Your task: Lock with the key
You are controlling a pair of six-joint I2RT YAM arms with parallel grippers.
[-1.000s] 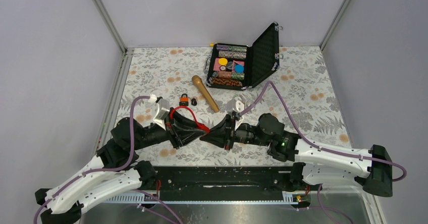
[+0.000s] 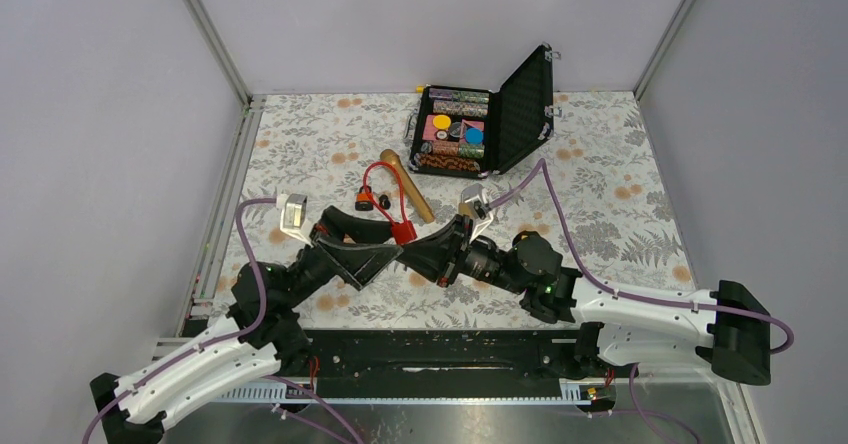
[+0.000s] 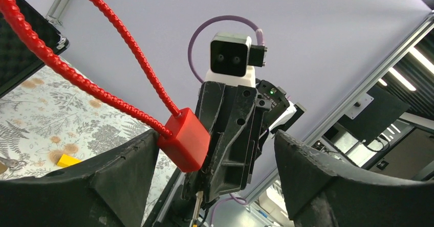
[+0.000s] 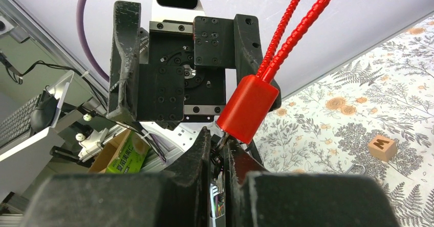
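A red padlock body [image 3: 184, 140] with a red cable shackle [image 3: 110, 91] shows in the left wrist view, close beside one open finger of my left gripper. That gripper's fingers are wide apart, also seen behind the lock in the right wrist view. My right gripper is shut at the lock's lower end, where a thin metal piece [image 4: 222, 141], apparently the key, runs between its fingers and the red body [image 4: 248, 109]. Most of the key is hidden by the fingers. In the top view the red lock [image 2: 403, 232] is at the right gripper's tip, its loop upright.
Behind the arms an open black case [image 2: 450, 164] holds colored items. A wooden stick [image 2: 408, 186], an orange-and-black padlock [image 2: 364, 200] and a small dark object [image 2: 384, 202] lie on the patterned table. A wooden letter block [image 4: 382, 148] shows in the right wrist view. Table's right side is clear.
The red lock's loop has swung from leaning left over the left gripper to standing more upright. My left gripper has shifted and spread its fingers; the right arm has moved slightly.
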